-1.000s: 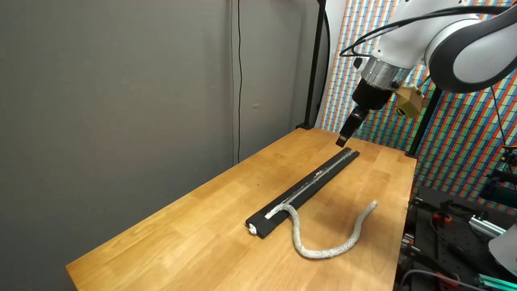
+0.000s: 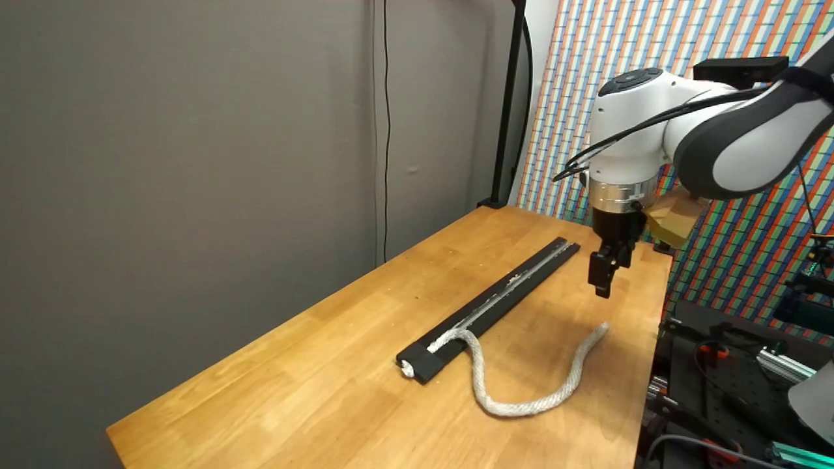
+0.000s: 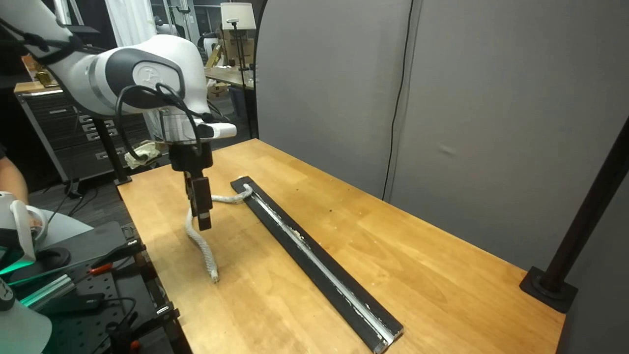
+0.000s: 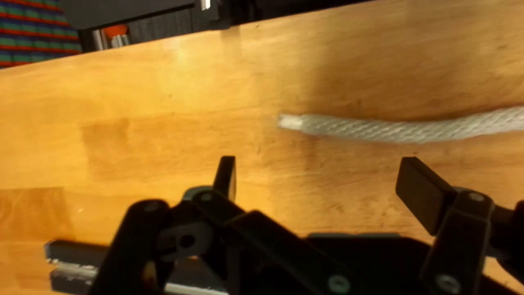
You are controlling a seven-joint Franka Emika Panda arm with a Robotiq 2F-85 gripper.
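A pale braided rope [image 2: 520,408] lies on the wooden table in a loose curve. One end of it passes into the near end of a long black channel strip [image 2: 500,303] with a light groove along its middle. Its loose end, whitish at the tip, rests on the bare wood. My gripper [image 2: 602,290] hangs above the table, pointing down, over the area by that loose end. In the wrist view the gripper is open with nothing between its fingers, and the rope [image 4: 388,130] lies beyond the gap, apart from them.
A dark cart [image 2: 750,398] with tools stands along the table's edge. Black poles [image 3: 581,230] rise at table corners, and a grey wall panel [image 3: 495,118] closes off one long side. Much of the wooden table [image 2: 289,367] is bare.
The arm has come down and swung from a tilted pose over the channel's far end to a vertical one nearer the rope's loose end. Rope and channel look unmoved.
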